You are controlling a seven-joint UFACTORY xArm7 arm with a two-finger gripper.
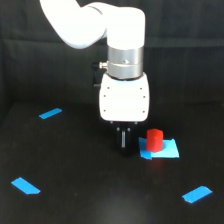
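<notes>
A red block stands on a light-blue square patch, near the patch's left part. Just left of them hangs my gripper, beneath the white hand, its dark fingers pointing down. Those fingers look close together against the black table, and the frame is too dark to tell whether they are fully shut. No object shows between them. The red block is beside the fingers, not between them.
Blue tape strips lie on the black table: one at the back left, one at the front left and one at the front right. The front middle is clear.
</notes>
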